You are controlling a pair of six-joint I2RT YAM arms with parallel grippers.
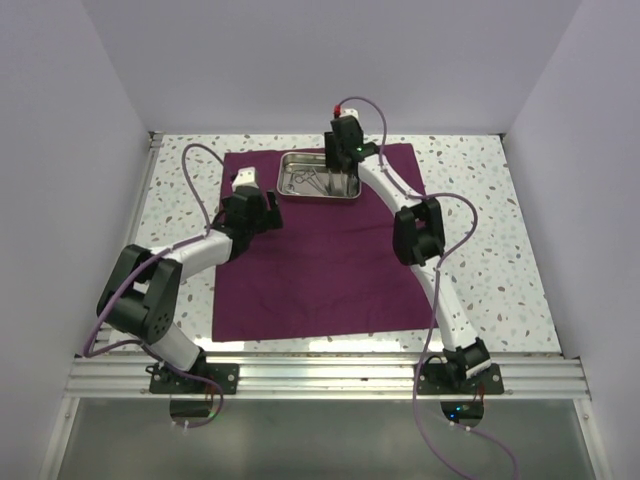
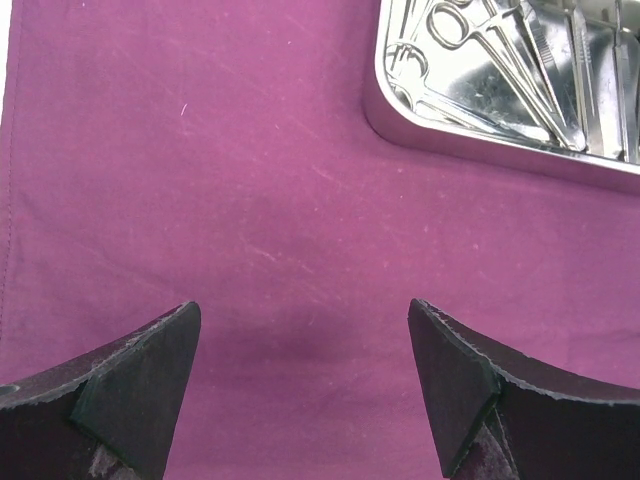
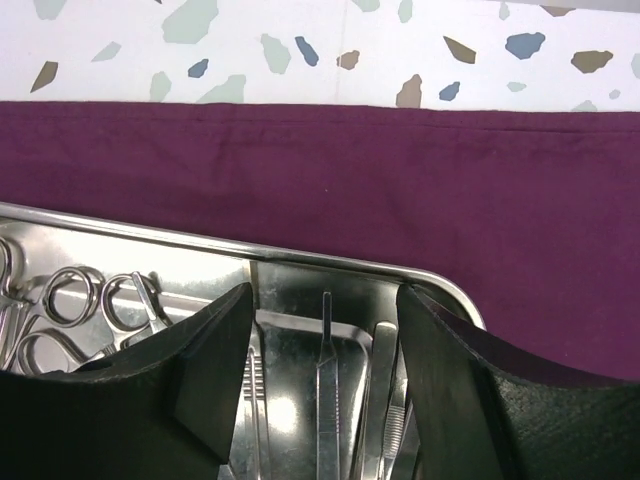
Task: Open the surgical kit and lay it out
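Observation:
A steel tray [image 1: 300, 195] [image 2: 470, 140] [image 3: 200, 240] of surgical instruments sits at the back of the purple cloth [image 1: 320, 280]. Scissor-like ringed tools [image 2: 505, 70] [image 3: 70, 300] lie in its left part, with slim straight instruments [image 3: 328, 400] at the right. My right gripper [image 1: 340, 155] is open low over the tray's right end, its fingers either side of an upright-lying slim instrument, not visibly gripping it. My left gripper [image 1: 260, 210] stands open over bare cloth, just left and in front of the tray.
The front and middle of the cloth are clear. Speckled table [image 1: 480, 240] shows around the cloth, with walls at the back and both sides.

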